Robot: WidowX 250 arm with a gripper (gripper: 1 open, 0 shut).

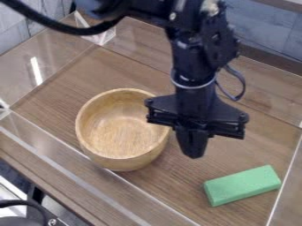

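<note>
My black gripper point(193, 138) hangs over the middle of the table, just right of a round wooden bowl point(109, 132), its body partly in front of the bowl's right rim. It points down and is shut, with nothing seen between its fingers. A green rectangular block point(242, 184) lies on the wooden table at the lower right, apart from the gripper.
The table point(59, 88) is bare at the left and back. Clear walls run along the back and left edges, and black cables lie at the lower left corner.
</note>
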